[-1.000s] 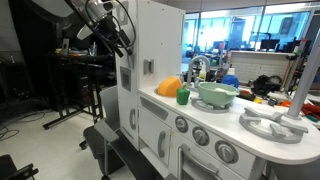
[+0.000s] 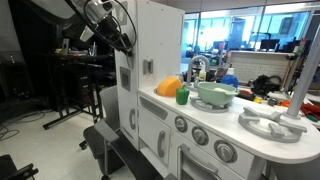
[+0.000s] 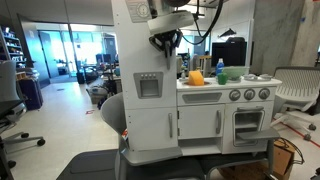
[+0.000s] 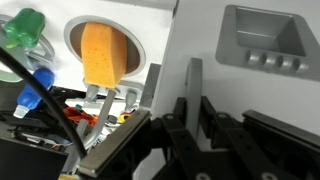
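Observation:
A tall white toy-kitchen fridge [image 2: 165, 25] stands to the left of the counter. My gripper is at the fridge's door and shut on a slim grey handle [image 4: 194, 72], which projects between the dark fingers in the wrist view. From exterior view 2, the gripper [image 3: 173, 50] shows as a dark shape against the upper front, above the grey dispenser recess [image 3: 148, 85]. The door appears closed. Part of the handle is hidden by the fingers.
Right of the fridge runs a white counter [image 2: 240, 125] holding an orange item [image 2: 168, 86], a green toy pepper [image 2: 182, 96] and a pale green bowl [image 2: 215, 93]. A second, lower door [image 2: 154, 133] has its own handle. Grey chairs with dark seats stand in front.
Over the last second the arm has shifted slightly, its gripper closing on the handle of the fridge door. The fridge and the counter items have not moved.

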